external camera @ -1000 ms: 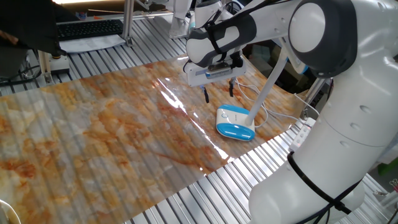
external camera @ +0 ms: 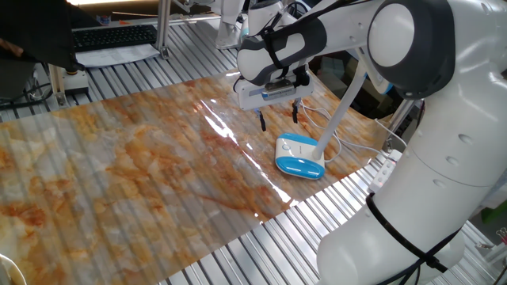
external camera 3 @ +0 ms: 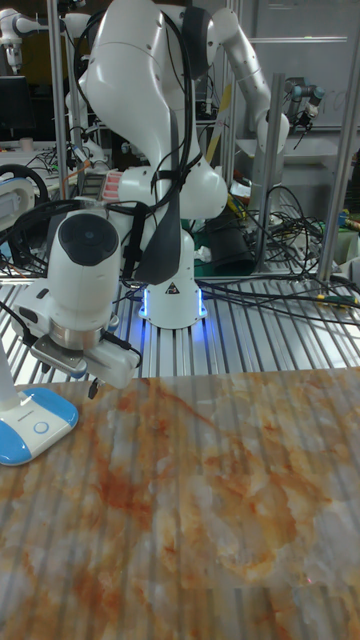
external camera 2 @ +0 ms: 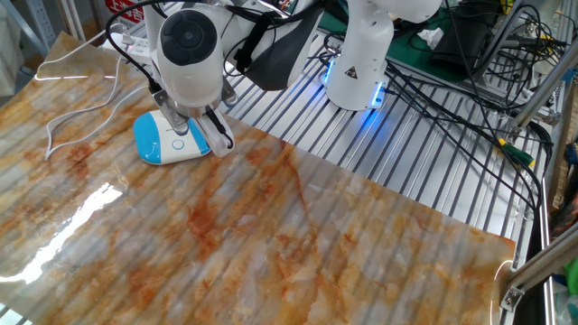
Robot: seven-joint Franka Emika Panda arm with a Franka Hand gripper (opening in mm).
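Observation:
A desk lamp with a white and blue base (external camera: 300,156) stands on the marbled sheet, its white stem (external camera: 341,119) slanting up behind my arm. Above the sheet, close to the lamp base, hangs my gripper (external camera: 279,119). Its two dark fingers are spread well apart, and nothing shows between them. In exterior view 2 the arm's wrist covers part of the lamp base (external camera 2: 172,140). Exterior view 3 has the lamp base (external camera 3: 40,425) at the left edge, with the gripper's fingers partly hidden by its own body.
The brown and white marbled sheet (external camera: 119,174) is bare apart from the lamp. A white cable (external camera 2: 68,117) runs over the sheet behind the lamp. A keyboard (external camera: 115,37) lies at the far left, and the slatted metal table (external camera 2: 433,203) borders the sheet.

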